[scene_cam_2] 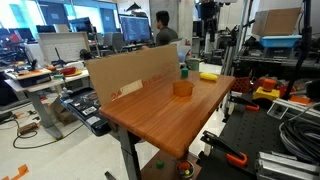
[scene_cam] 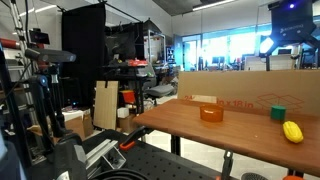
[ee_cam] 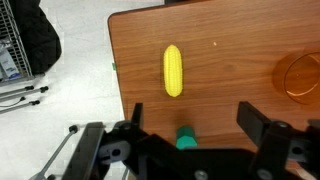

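A yellow corn cob lies on the wooden table, which spans much of the wrist view. Closer to the gripper's base stands a small green cup, partly covered by it. An orange, round, open bowl sits farther along the table; only part of this bowl shows at the wrist view's right edge. High above the tabletop hangs my gripper, its fingers wide apart and nothing between them. In exterior view 1 the corn rests near the table's right end, with the cup behind it.
A tall cardboard panel stands along one long side of the table. Bare tabletop lies between the bowl and the corn. A dark rail with cables runs along the opposite side.
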